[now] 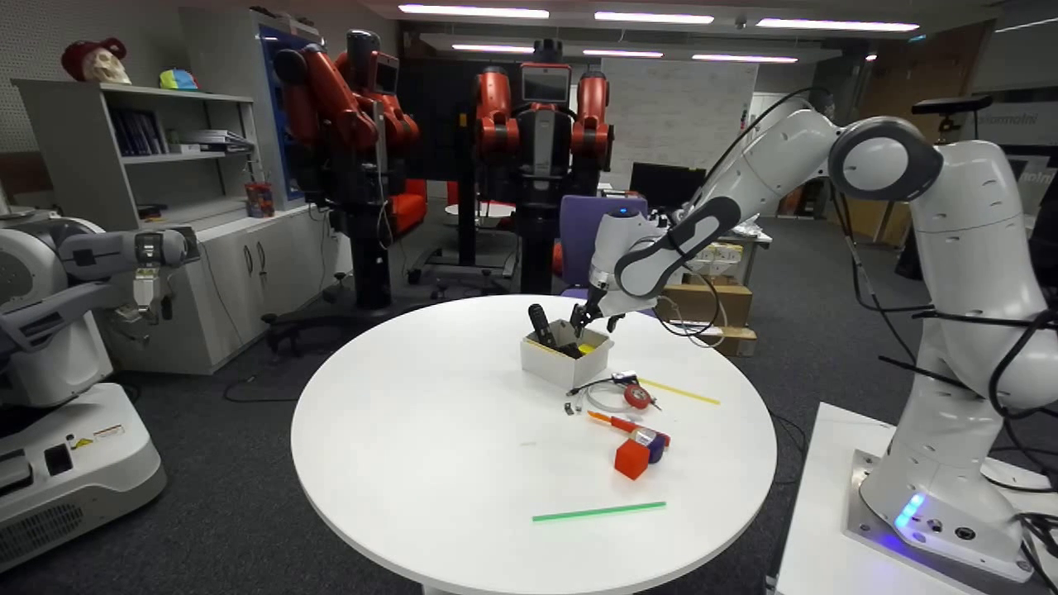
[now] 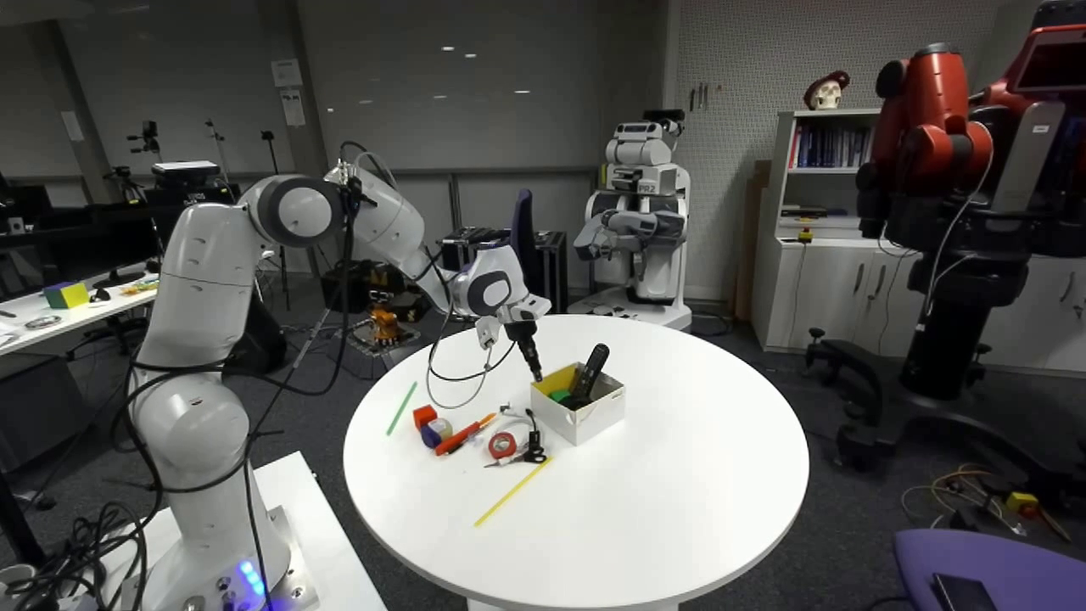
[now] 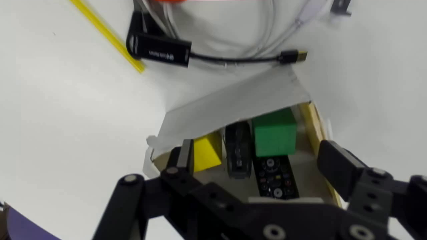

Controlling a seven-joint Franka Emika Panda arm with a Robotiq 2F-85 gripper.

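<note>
My gripper (image 1: 596,321) stands open over the white box (image 1: 557,368) on the round table. In the wrist view its black fingers (image 3: 335,162) are spread wide at either side of the box, with nothing gripped between them. Inside lie a yellow block (image 3: 206,152), a narrow black object (image 3: 239,150), a green block (image 3: 275,134) and a black remote (image 3: 276,178) with buttons. The remote (image 2: 590,375) leans up above the box rim in the second exterior view. My gripper (image 2: 532,358) hangs at the box's near-arm side there.
Outside the box lie a black adapter cable (image 3: 164,50), a yellow stick (image 2: 512,490), a roll of red tape, an orange-red tool (image 2: 465,434), a red cube (image 1: 631,458) and a green stick (image 1: 599,511). The table's left half (image 1: 417,426) is clear.
</note>
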